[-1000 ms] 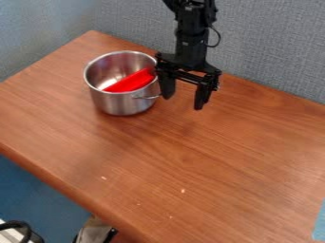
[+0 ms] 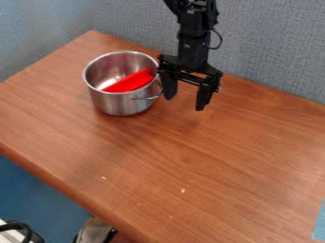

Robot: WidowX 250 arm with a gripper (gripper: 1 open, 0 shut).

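My black gripper (image 2: 187, 87) is open, its two fingers spread wide apart just right of a steel pot (image 2: 108, 102). The left finger is at the pot's right side, near its wire handle; whether it touches cannot be told. Nothing shows between the fingers. Inside the pot lies a long red object (image 2: 128, 82), tilted along the bottom toward the right wall.
The wooden table (image 2: 203, 176) is clear in the middle, front and right. A grey padded wall (image 2: 267, 52) rises behind it. At the bottom left, off the table's edge, part of some metal and black equipment shows.
My gripper has shifted very slightly, if at all; the pot and red object look the same.
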